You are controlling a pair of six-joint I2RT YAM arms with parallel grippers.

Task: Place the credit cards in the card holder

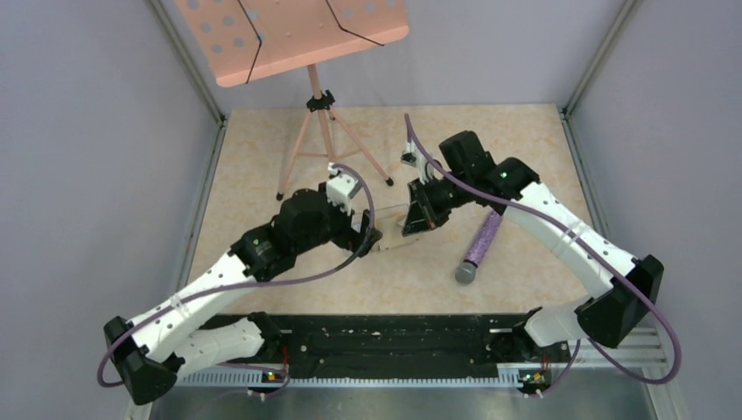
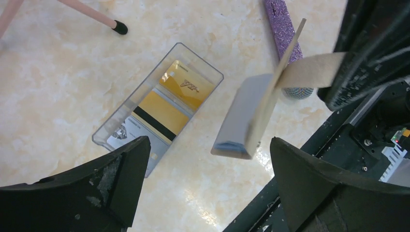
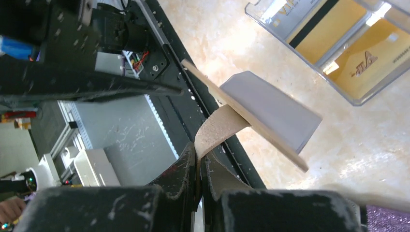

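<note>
The beige card holder hangs by its strap from my right gripper, which is shut on that strap. Its cover stands ajar, showing a translucent grey sleeve. My left gripper is spread open with nothing between its fingers, over the near side of a clear box. In that box lie a silver card, a gold card with a black band and another gold card. From the top view, both grippers partly cover the box.
The clear box rests on the marbled table. A purple microphone lies to the right. A pink music stand rises at the back, one foot near the box. Bare table lies around the box.
</note>
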